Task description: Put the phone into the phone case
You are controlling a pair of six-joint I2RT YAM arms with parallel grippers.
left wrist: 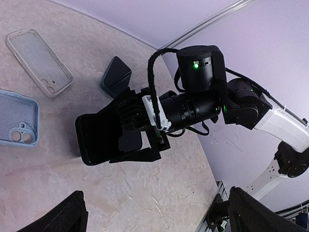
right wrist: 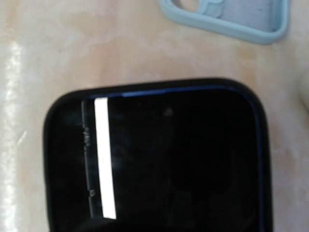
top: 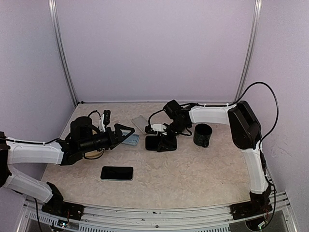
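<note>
A black phone sits within a black rim that looks like a phone case; a thin blue edge lines the inside in the right wrist view. My right gripper is shut on this cased phone, with a finger along each long side. It is held level, low over the table; whether it touches is hard to tell. My left gripper (top: 119, 125) stands open and empty in the air, to the left of the cased phone. From the left wrist view, its two fingers (left wrist: 63, 217) show widely apart at the bottom corners.
Left of the cased phone lies a light-blue case (left wrist: 17, 116), with a clear case (left wrist: 41, 60) behind. Another dark phone (top: 117, 173) rests front left, one more (left wrist: 116, 76) farther back. A dark mug (top: 202, 135) stands to the right. The front right is clear.
</note>
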